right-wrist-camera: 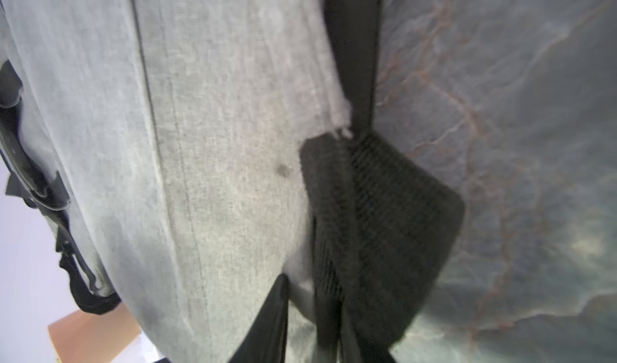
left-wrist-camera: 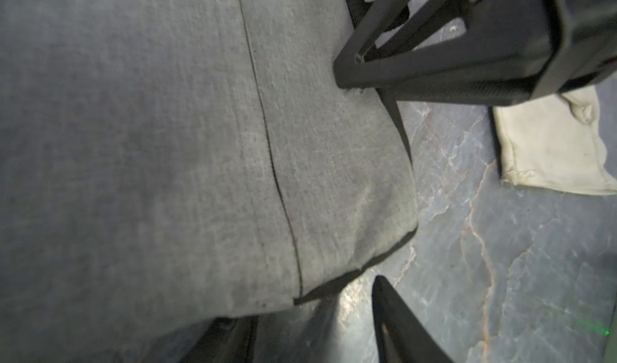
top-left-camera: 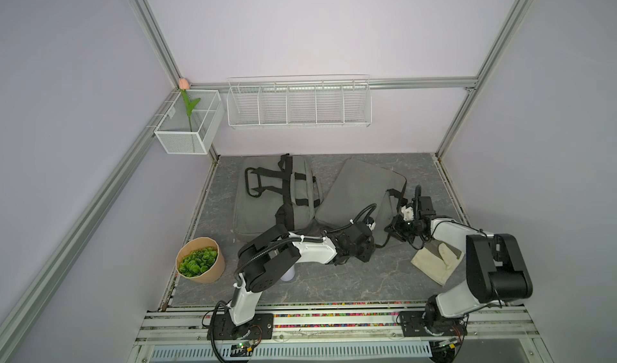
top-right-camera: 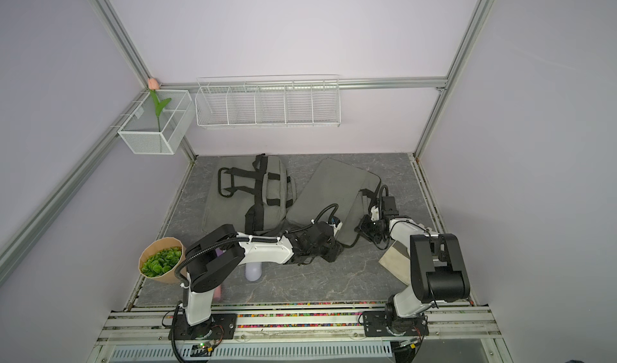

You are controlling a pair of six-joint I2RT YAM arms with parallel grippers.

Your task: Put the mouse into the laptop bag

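Observation:
The grey laptop bag lies across the back of the table, a panel with black straps and a handle [top-left-camera: 266,192] on the left and a plain grey panel [top-left-camera: 353,192] on the right. At the near edge of the plain panel my left gripper is low, its fingers apart at a black-trimmed corner. My right gripper is at the bag's right side, its fingers parted around a dark edge of black webbing [right-wrist-camera: 385,221]; a firm grip does not show. No mouse can be made out in any view.
A beige cloth [top-left-camera: 437,264] lies under the right arm. A lilac bottle [top-right-camera: 254,271] stands near the left arm, with a pink object [top-right-camera: 216,293] by its base. The potted plant [top-left-camera: 199,261] is front left. Front-centre table is bare.

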